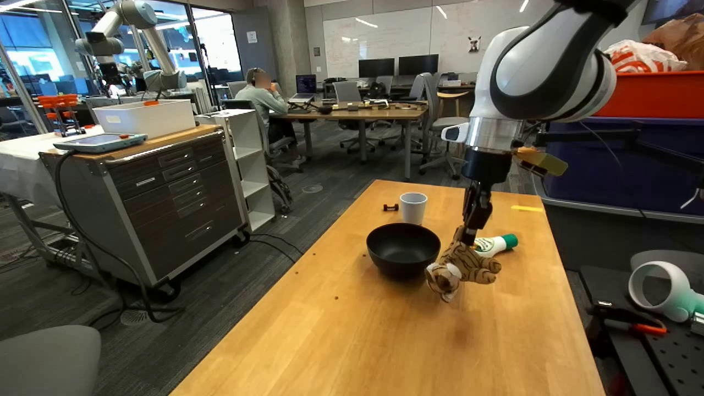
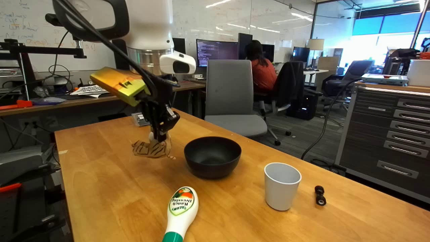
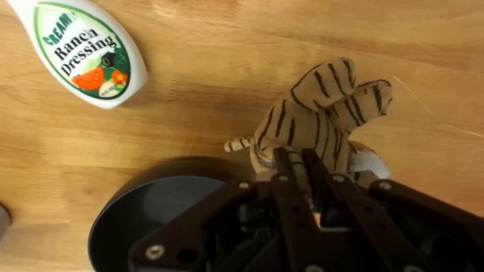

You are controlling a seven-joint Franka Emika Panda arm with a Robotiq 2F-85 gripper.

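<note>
A striped tiger plush (image 1: 466, 264) hangs above the table from my gripper (image 1: 469, 237), which is shut on it. In the wrist view, part of the striped plush (image 3: 313, 122) lies pinched between the two dark fingers. Its legs point away from the bowl in that view. Right beside the toy stands a black bowl (image 1: 403, 249), upright and looking empty in the exterior views. From the other side, the plush (image 2: 151, 149) appears to the left of the bowl (image 2: 212, 157), over bare wood.
A ranch dressing bottle (image 2: 182, 209) lies on the table near the bowl. Beyond the bowl are a pale cup (image 2: 282, 186) and a small dark dumbbell-shaped piece (image 2: 320, 195). The near part of the table (image 1: 317, 350) in exterior view 1 is clear.
</note>
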